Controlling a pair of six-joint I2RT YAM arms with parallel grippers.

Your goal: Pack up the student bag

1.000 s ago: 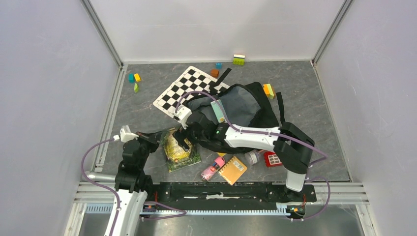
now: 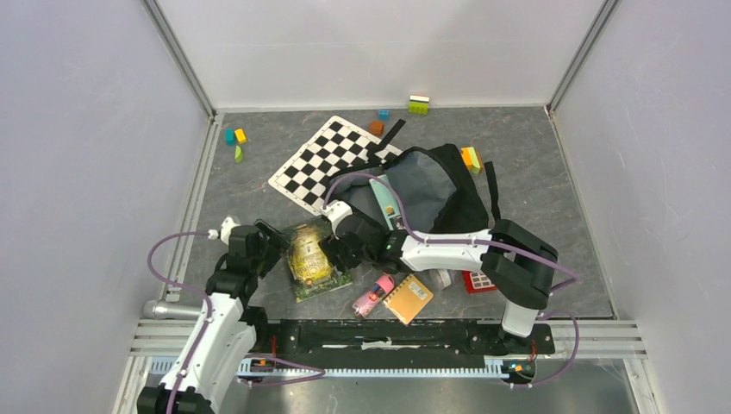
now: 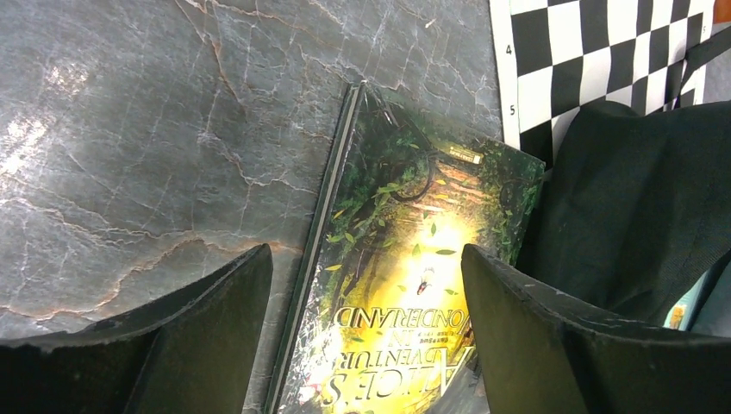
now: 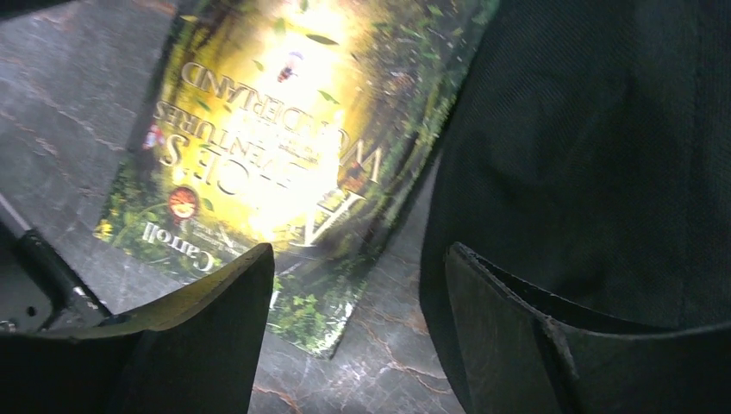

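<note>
The Alice's Adventures in Wonderland book (image 2: 310, 259) lies flat between the arms, beside the black backpack (image 2: 461, 203). My left gripper, open, hovers over the book (image 3: 396, 241), its fingers straddling the spine side, nothing held. My right gripper, also open, is above the book's edge and the bag's fabric (image 4: 569, 147), holding nothing. A pale teal item (image 2: 384, 194) is in the bag.
A checkerboard (image 2: 315, 168) lies behind the book. A pink pouch (image 2: 371, 300), orange notebook (image 2: 409, 298), red calculator (image 2: 478, 285) and clear container (image 2: 444, 278) sit at the front. Several blocks lie at the back.
Over the last second the right arm has moved toward the front and right, over the book's edge. The left gripper has turned and shifted slightly over the book.
</note>
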